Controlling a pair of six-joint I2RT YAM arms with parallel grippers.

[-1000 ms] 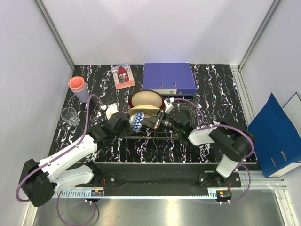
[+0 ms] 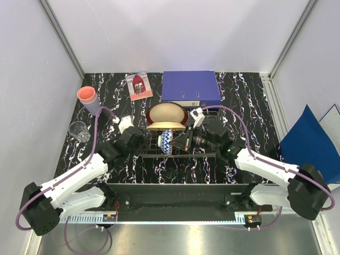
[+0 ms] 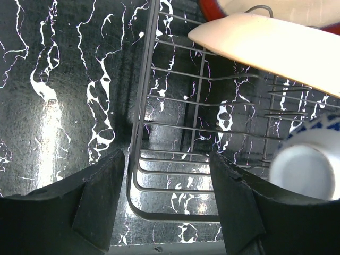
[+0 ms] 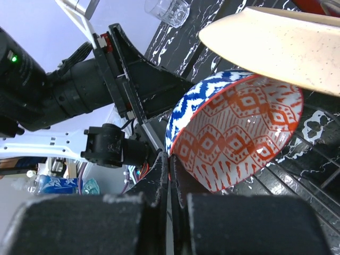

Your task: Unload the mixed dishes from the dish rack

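Observation:
A blue-and-white zigzag bowl with red patterned inside (image 4: 236, 133) is tilted on its side, held by my right gripper, which is shut on its rim; it also shows in the top view (image 2: 166, 142). My left gripper stands open over the left end of the wire rack (image 3: 141, 106), the bowl just to its right. A cream oval dish (image 3: 255, 42) and a red-rimmed plate (image 2: 167, 111) stand in the rack behind the bowl.
A glass (image 2: 78, 130) and stacked cups (image 2: 88, 98) sit at the left. A blue binder (image 2: 191, 85) and a packet (image 2: 139, 85) lie behind the rack; counter at front and right is clear.
My right arm has moved toward the front and right, the bowl moving with it and turning more upright on its side. The left arm has barely moved.

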